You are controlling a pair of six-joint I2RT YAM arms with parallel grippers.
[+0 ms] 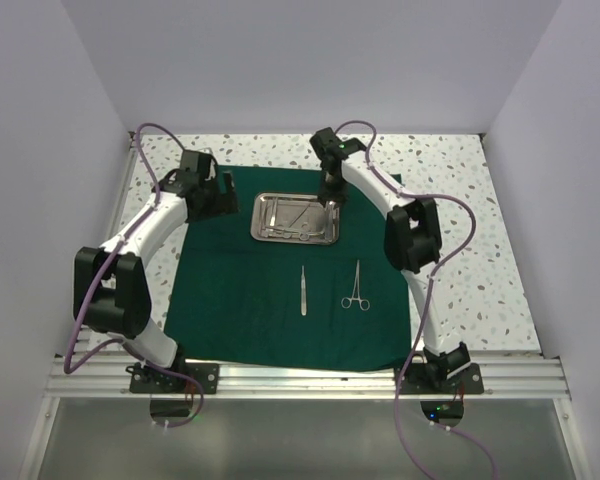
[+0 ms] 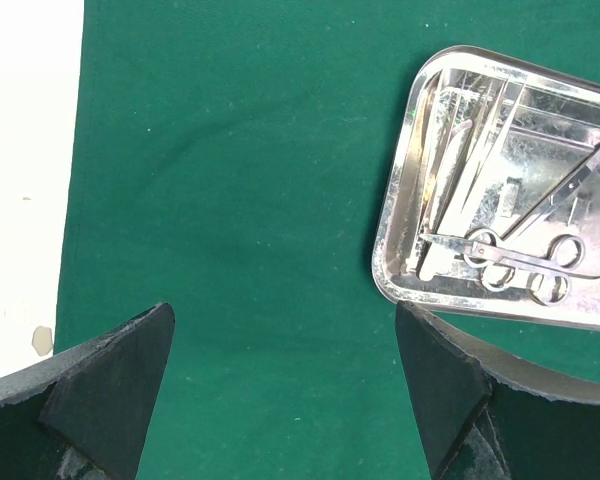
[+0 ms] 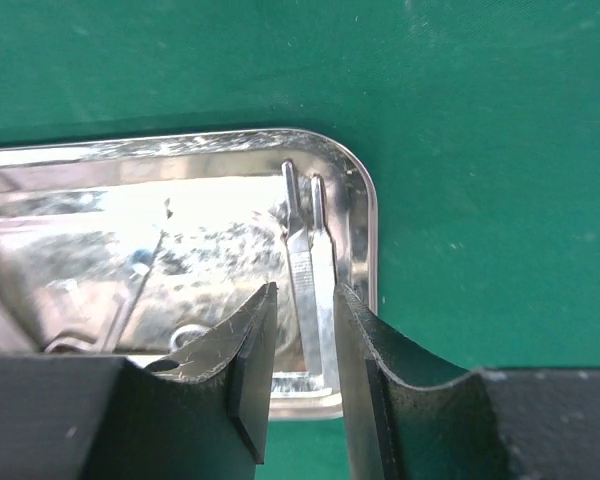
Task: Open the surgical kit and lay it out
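The metal tray (image 1: 296, 241) lies on the green cloth (image 1: 240, 300) with several instruments inside. In the right wrist view two slim handles, a grey one (image 3: 302, 280) and a paler one (image 3: 322, 290), lie side by side along the tray's right end. My right gripper is over them, its fingers partly apart on either side, with nothing visibly gripped. Scissors (image 3: 130, 290) are blurred farther left. My left gripper hangs open and empty above bare cloth, left of the tray. In the left wrist view, scissors (image 2: 520, 260) and long pale tools (image 2: 470, 180) fill the tray.
A scalpel-like tool (image 1: 303, 292) and a clamp with ring handles (image 1: 356, 290) lie apart on the cloth in front of the tray. The front left of the cloth is bare. Speckled table (image 1: 470, 250) shows around it.
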